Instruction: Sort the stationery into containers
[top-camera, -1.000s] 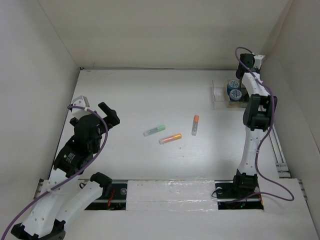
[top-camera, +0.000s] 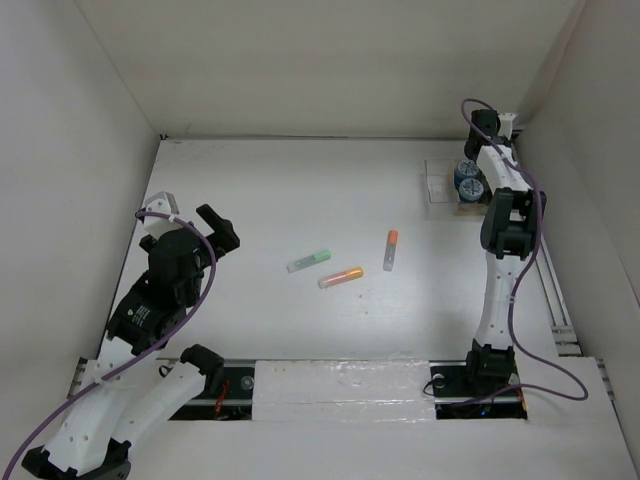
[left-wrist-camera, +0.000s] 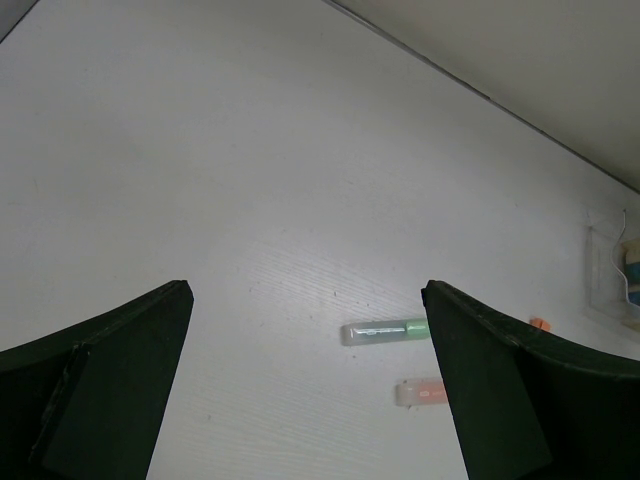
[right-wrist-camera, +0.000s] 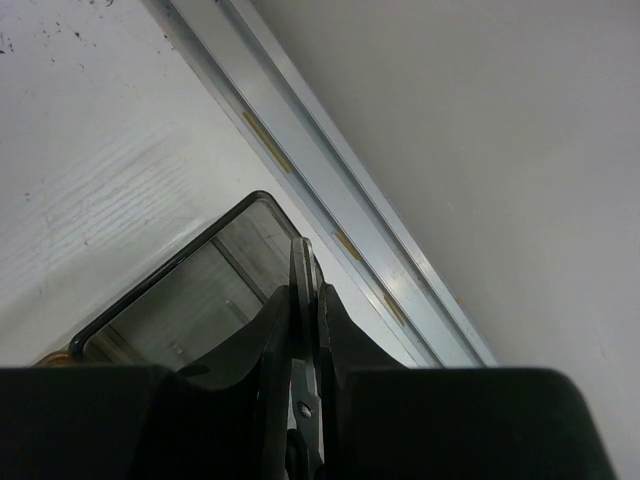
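Note:
In the right wrist view my right gripper is shut on a pair of scissors (right-wrist-camera: 303, 258), metal blades pointing away from me and a pivot screw showing below. They hang over a clear container with a black rim (right-wrist-camera: 170, 266). My left gripper is open and empty at the left side. Mid-table lie three capped tubes in the top view: a green-capped one (top-camera: 309, 261), a yellow-orange-capped one (top-camera: 341, 278) and an orange-capped one (top-camera: 391, 250). The right arm covers part of the container area.
At the back right, two blue round items (top-camera: 470, 189) sit in a tan-sided container, beside a clear container (top-camera: 439, 184). A metal rail (right-wrist-camera: 330, 160) and wall border the right side. The left and middle back table are clear.
My right arm has shifted slightly left over the containers in the top view. The left arm and the tubes have stayed put.

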